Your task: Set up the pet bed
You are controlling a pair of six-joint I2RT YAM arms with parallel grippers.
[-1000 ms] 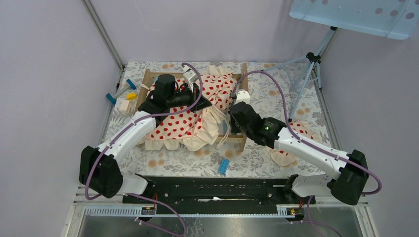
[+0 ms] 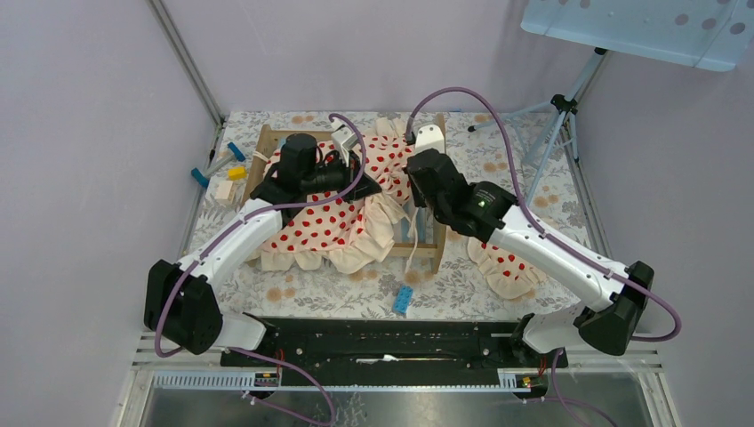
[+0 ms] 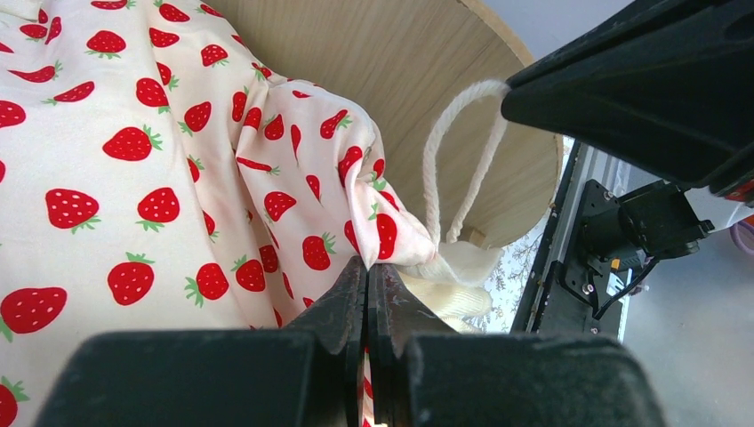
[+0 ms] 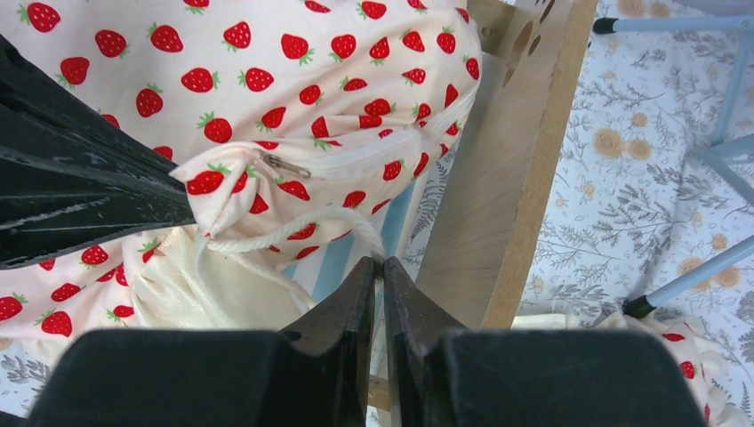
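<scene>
A strawberry-print fabric (image 2: pixel 311 231) with cream ruffles covers most of a wooden bed frame (image 2: pixel 436 249). My left gripper is shut on a gathered fold of that fabric, its fingertips at the cloth. My right gripper is shut on a white cord (image 4: pixel 342 218) that loops out from a fabric corner with a zipper (image 4: pixel 283 165). Both grippers hang over the bed, close together in the top view. The frame's wooden side panel (image 4: pixel 485 178) stands right of the cord.
A second strawberry piece (image 2: pixel 502 271) lies right of the bed. A blue tripod stand (image 2: pixel 562 124) occupies the back right. A blue block (image 2: pixel 403 300) lies in front; small coloured pieces (image 2: pixel 236 173) lie at the left.
The right arm has moved toward the back and slightly left, over the bed's right side. The left arm stays in place.
</scene>
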